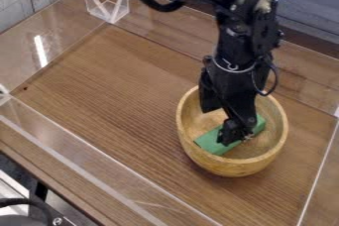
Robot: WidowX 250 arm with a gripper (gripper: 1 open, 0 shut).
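Note:
My black gripper (228, 113) reaches down into a wooden bowl (271, 151) at the lower right of the camera view, its fingers spread open over a green block (215, 143) in the bowl. The gripper hides part of the block and the bowl's back; whether the fingers touch the block I cannot tell.
A bare wooden table (99, 111) fills the left and middle. A clear wire-like holder (107, 3) stands at the back left. A black cable lies at the lower left edge.

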